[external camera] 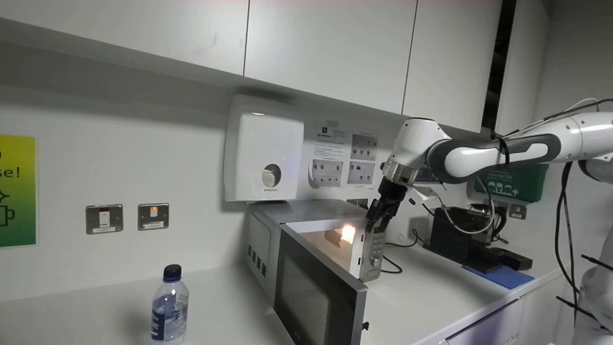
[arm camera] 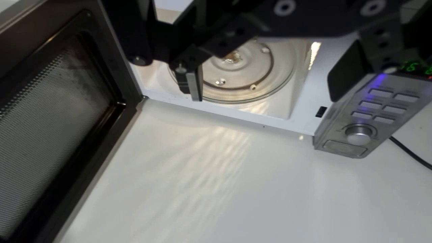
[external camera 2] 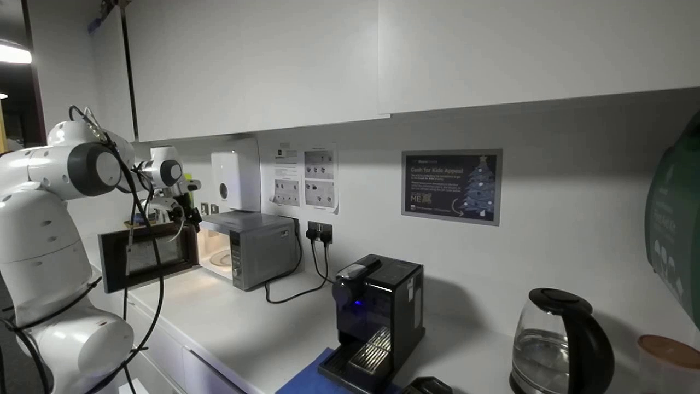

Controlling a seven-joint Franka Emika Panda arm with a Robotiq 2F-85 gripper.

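The silver microwave [external camera 2: 266, 249] stands on the counter with its door [arm camera: 52, 121] swung wide and its inside lit. Its glass turntable [arm camera: 243, 77] shows in the wrist view, with nothing large on it in the part I can see. My gripper is open in front of and above the cavity, its fingers spread wide with nothing between them. One finger overlaps the turntable in that view, the other lies before the edge of the control panel [arm camera: 360, 121]. In exterior view 1 the gripper hides part of that panel; whether it touches is unclear.
A water bottle [external camera: 170, 307] stands left of the microwave. Farther right are a black coffee machine [external camera 2: 387, 315] on a blue mat [external camera 2: 305, 374] and a glass kettle [external camera 2: 558, 341]. Cabinets [external camera: 327, 51] hang overhead. The counter [arm camera: 194, 182] before the microwave is clear.
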